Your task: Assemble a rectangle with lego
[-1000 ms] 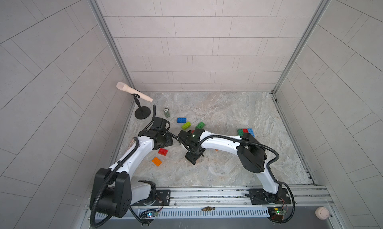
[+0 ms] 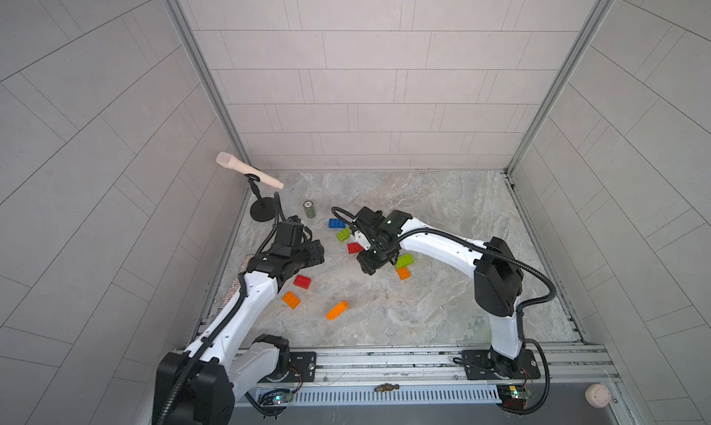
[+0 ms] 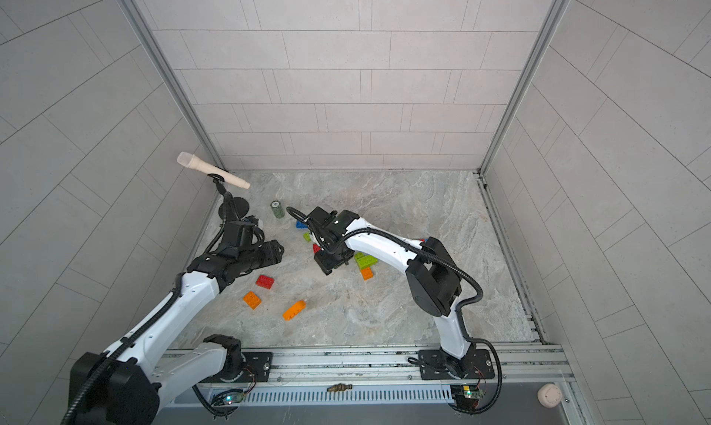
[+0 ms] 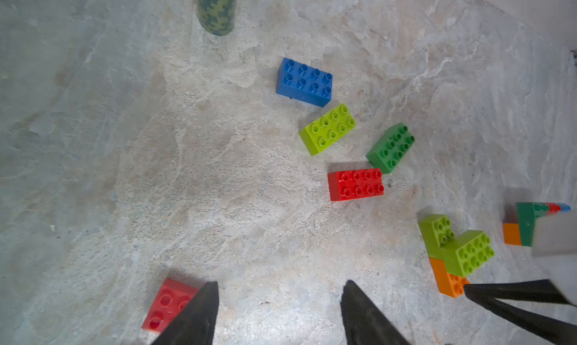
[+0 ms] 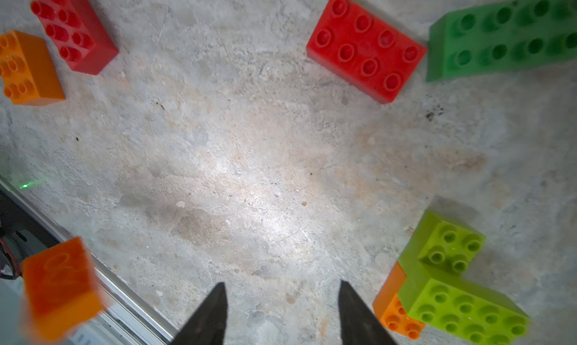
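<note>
Loose bricks lie on the marble floor: blue (image 4: pixel 304 80), lime (image 4: pixel 327 128), green (image 4: pixel 390 146), red (image 4: pixel 354 184), another red (image 4: pixel 170 303) and orange (image 2: pixel 290 299). An orange brick (image 2: pixel 337 308) is in the air over the front middle. Lime bricks (image 5: pixel 461 297) sit on an orange one (image 5: pixel 395 309) at the right gripper's side. Further right in the left wrist view is a green, red and blue assembly (image 4: pixel 535 221). My left gripper is open and empty above the left part. My right gripper is open and empty above the middle, with bare floor between its fingertips.
A green can (image 2: pixel 309 208) and a black stand (image 2: pixel 263 208) with a pale microphone (image 2: pixel 248 169) stand at the back left. The back of the floor is fairly clear; a metal rail (image 2: pixel 370 354) runs along the front edge.
The right arm has moved back from the front middle, tossing an orange brick toward the front. The left arm has shifted slightly.
</note>
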